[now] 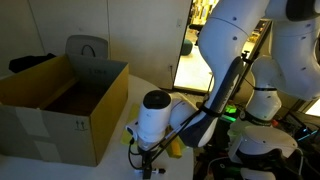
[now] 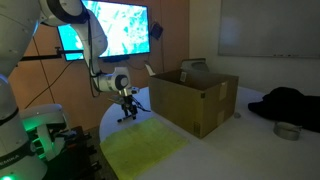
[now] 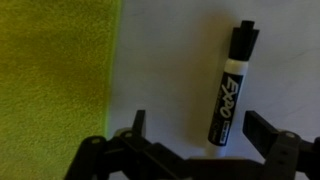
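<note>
A black-and-white Expo marker (image 3: 228,90) lies on the white table, right of centre in the wrist view, its black cap toward the top. My gripper is open above it, one finger on each side in that view, with the marker nearer the right finger. Nothing is held. In exterior view 1 the gripper (image 1: 147,160) hangs low over the table near the front, and the marker is partly hidden by it. A yellow-green towel (image 3: 55,80) lies flat to the left in the wrist view.
A large open cardboard box (image 2: 195,100) stands on the table beyond the towel (image 2: 140,150). Farther right are a black cloth (image 2: 285,104) and a small round metal tin (image 2: 287,131). Bare table lies between the box and the tin.
</note>
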